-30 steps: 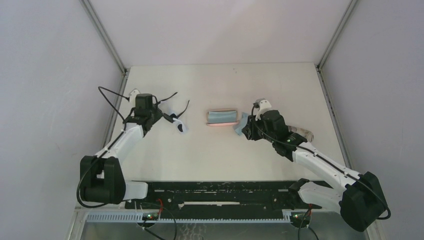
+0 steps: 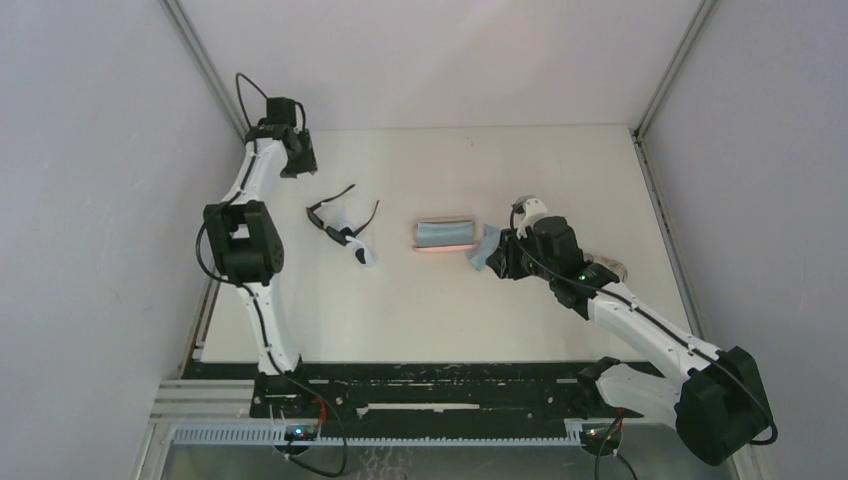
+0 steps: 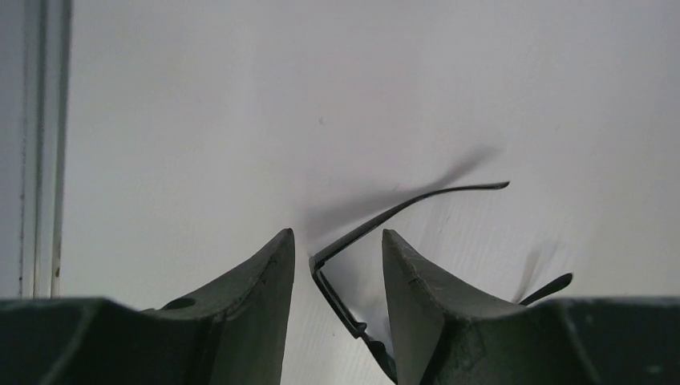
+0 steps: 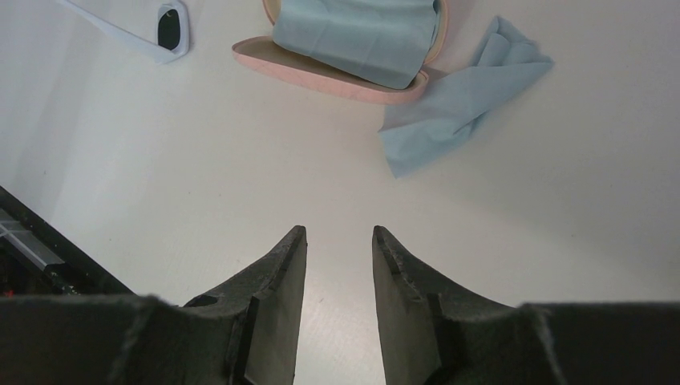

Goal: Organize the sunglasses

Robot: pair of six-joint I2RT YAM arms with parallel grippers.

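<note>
Dark sunglasses lie on the left side of the table with both temples unfolded toward the back; a white tag hangs at one lens. My left gripper is open, above the table behind the glasses; in the left wrist view the frame and one temple show beyond its empty fingers. Mid-table, the pink-edged case stands open with blue-grey cloth lying in it. Another part of blue cloth lies beside the case. My right gripper, part open and empty, hovers over bare table in front of the case.
A patterned grey-brown object lies at the right, partly behind the right arm. Bare table stretches in front of the case, and the back middle is clear too. Walls close in the left and right sides.
The right arm has shifted only slightly. Glasses and case have stayed put.
</note>
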